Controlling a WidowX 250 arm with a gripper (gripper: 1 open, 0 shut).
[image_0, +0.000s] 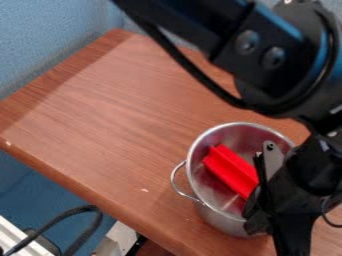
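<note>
A steel pot with a wire side handle stands on the wooden table near its front edge, at lower right. A red block-like object lies inside it. My black gripper is at the pot's right rim and hides part of the pot. Whether its fingers are shut is hard to make out, and nothing red shows between them.
The wooden table is bare to the left and behind the pot. A blue-grey padded wall runs along the back left. Black cables hang at the lower left, off the table.
</note>
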